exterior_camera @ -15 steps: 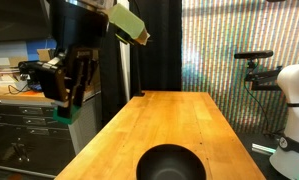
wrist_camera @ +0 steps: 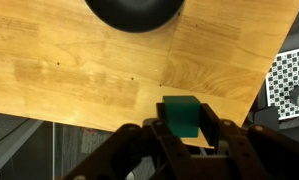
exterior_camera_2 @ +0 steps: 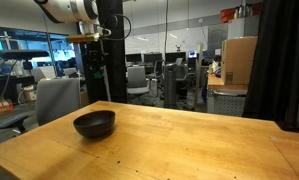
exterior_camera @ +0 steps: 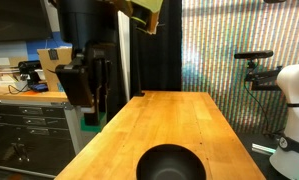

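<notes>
Between the fingers of my gripper is a small green block (wrist_camera: 182,108), gripped in the wrist view. In exterior view 1 the dark gripper (exterior_camera: 90,100) hangs high at the left, the block's green (exterior_camera: 91,125) showing at its lower end. Exterior view 2 has the gripper (exterior_camera_2: 97,66) at the back left, well above the tabletop. A round black bowl (exterior_camera: 171,163) stands upright on the wooden table (exterior_camera: 174,115), apart from the gripper; the same bowl (exterior_camera_2: 95,124) is at the left in exterior view 2. Its visible inside looks empty.
Most of the tabletop is bare. The table's edge passes beneath the gripper in the wrist view, with a black-and-white patterned board (wrist_camera: 289,82) at the right. An office chair (exterior_camera_2: 57,102) stands beyond the table, and a white arm-like machine (exterior_camera: 292,125) stands at the right.
In exterior view 1 my gripper and the green block have shifted to the right and slightly down in the picture. The bowl has stayed where it was.
</notes>
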